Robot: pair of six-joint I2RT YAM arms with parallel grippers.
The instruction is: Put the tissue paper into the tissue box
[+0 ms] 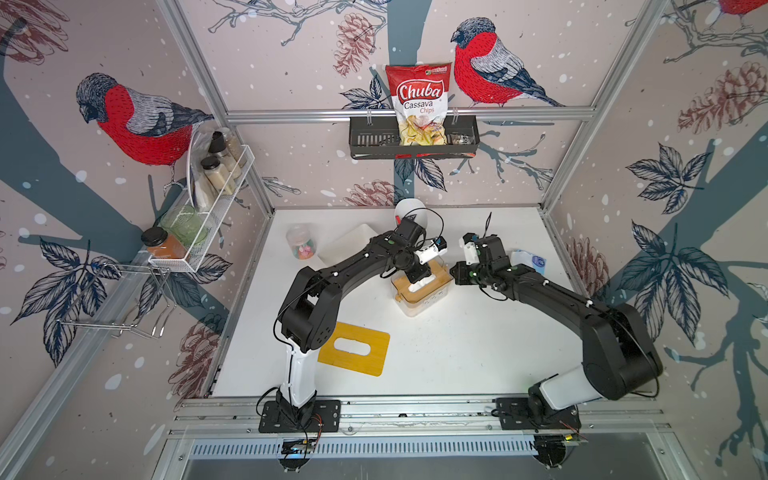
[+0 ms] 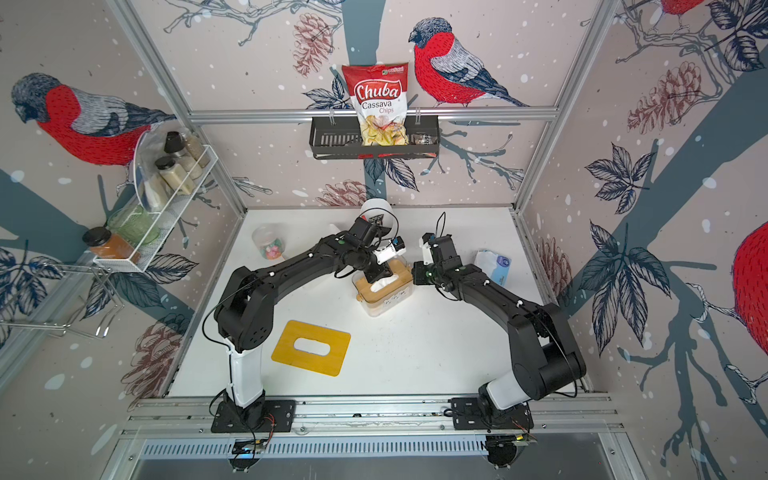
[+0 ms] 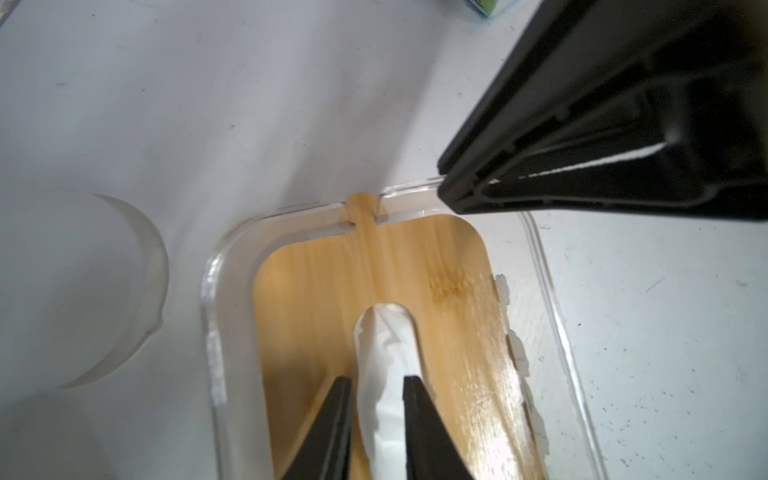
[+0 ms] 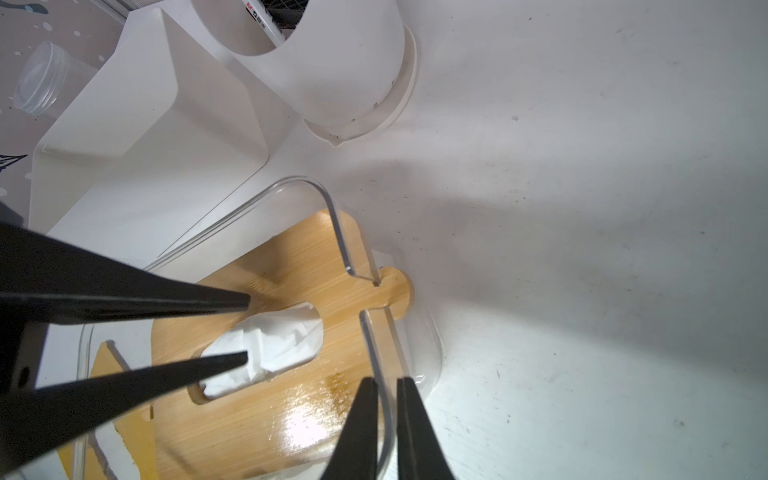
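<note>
The clear tissue box (image 1: 416, 302) has a wooden insert (image 3: 296, 304) with white tissue paper (image 3: 388, 360) in its oblong opening. My left gripper is over the tissue, part open, its two fingertips standing apart; in the right wrist view it (image 4: 245, 328) reaches in from the left. My right gripper is shut on the box's clear wall at the right end, beside the slot with the wooden tab (image 4: 393, 292).
A yellow plate (image 1: 368, 360) with an oblong hole lies at the front left. A white holder (image 4: 328, 72), a white tray (image 4: 144, 160) and a small jar (image 1: 301, 244) stand behind. The front right table (image 1: 496, 352) is clear.
</note>
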